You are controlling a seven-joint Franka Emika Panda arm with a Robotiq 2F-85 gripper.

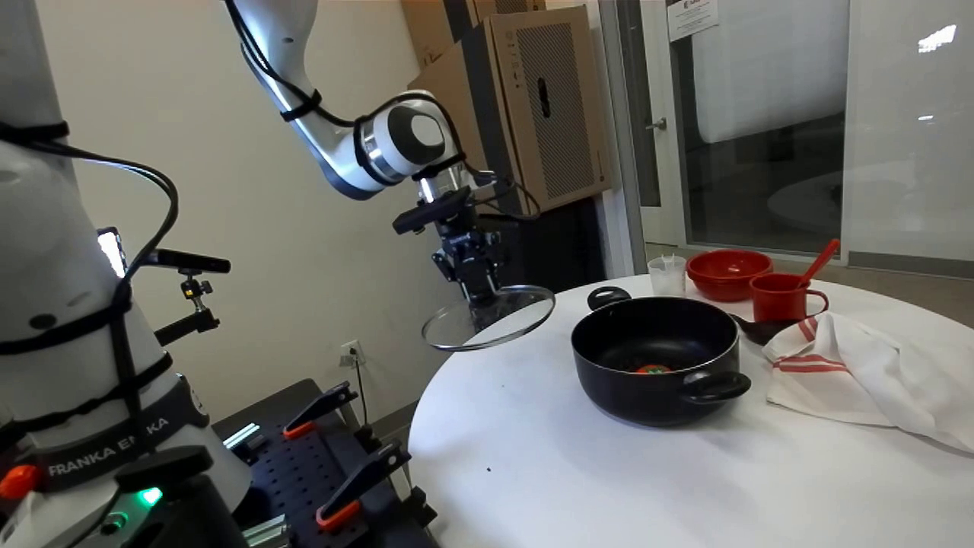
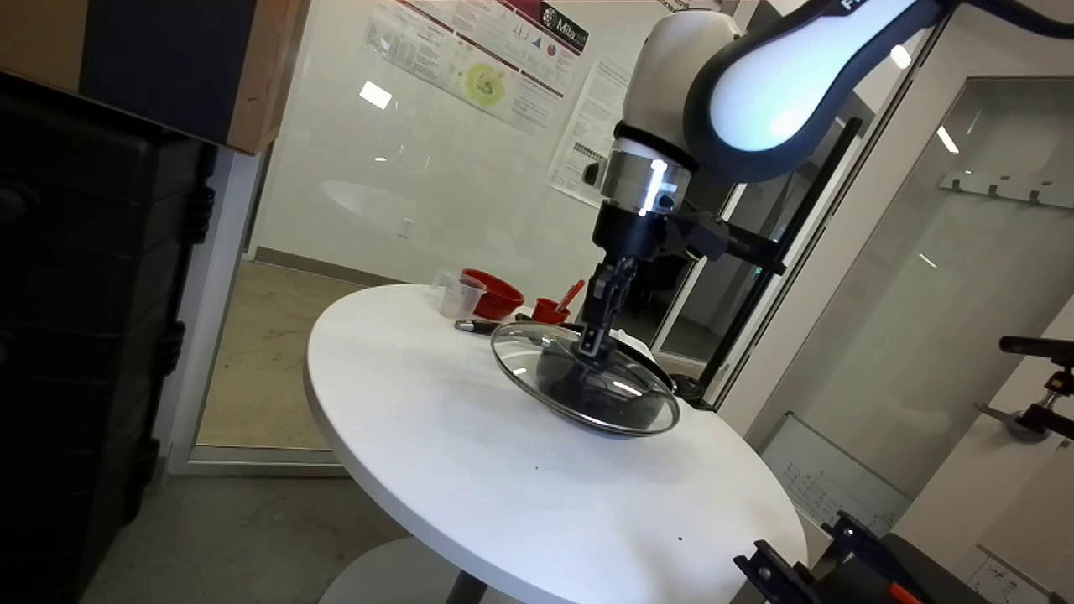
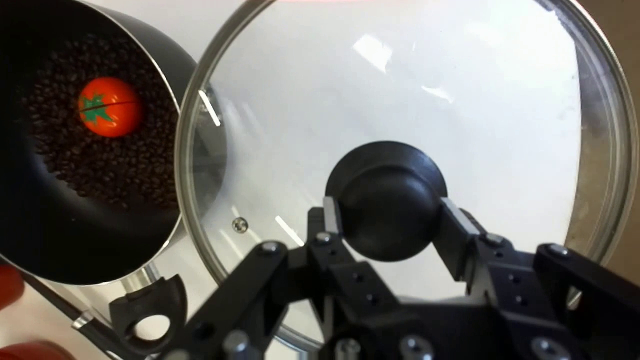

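The glass lid (image 1: 456,324), with its metal rim, hangs tilted in the air left of the pot in exterior view 1. My gripper is shut on the lid's round black knob (image 3: 390,204), a finger on either side of it. The black two-handled pot (image 1: 657,365) stands uncovered on the white table. In the wrist view, dark beans (image 3: 144,156) cover part of the pot's bottom, and a red tomato with a green star-shaped top (image 3: 111,108) lies on them. From exterior view 2, the lid (image 2: 523,362) and gripper (image 2: 591,352) hide most of the pot.
Behind the pot are red bowls (image 1: 728,274), a clear cup (image 1: 667,275) and a red mug (image 1: 781,298) holding a red utensil. A white towel with red stripes (image 1: 867,374) lies to the right. The white table's near-left part (image 1: 511,438) is bare.
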